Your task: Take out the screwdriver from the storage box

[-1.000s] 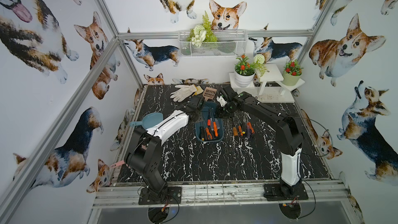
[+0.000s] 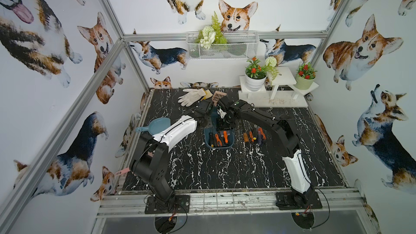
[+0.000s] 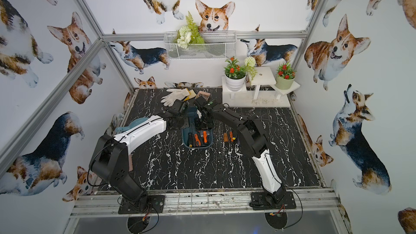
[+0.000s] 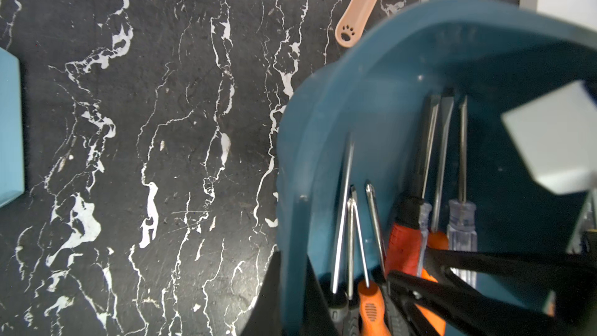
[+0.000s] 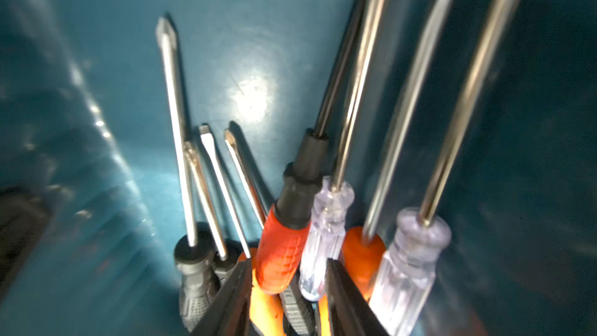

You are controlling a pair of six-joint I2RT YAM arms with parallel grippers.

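The blue storage box (image 4: 335, 112) holds several screwdrivers lying side by side. In the right wrist view a red-and-black screwdriver (image 5: 283, 245) lies slantwise over others, touching a clear-handled screwdriver (image 5: 326, 236). My right gripper is open inside the box, one finger (image 5: 233, 298) to the left of the red handle and the other to the right of the clear one; nothing is gripped. At the box's left wall, my left gripper is shut with the rim running between its dark fingers.
More screwdrivers (image 2: 253, 136) lie on the table right of the box. Gloves (image 2: 190, 97) and a slotted scoop (image 2: 219, 97) sit behind it; a blue dustpan (image 2: 159, 125) is at left. The front of the table is clear.
My right gripper has moved left, from the box's right edge to over its middle, covering part of the screwdrivers. The left arm and the box have stayed put.
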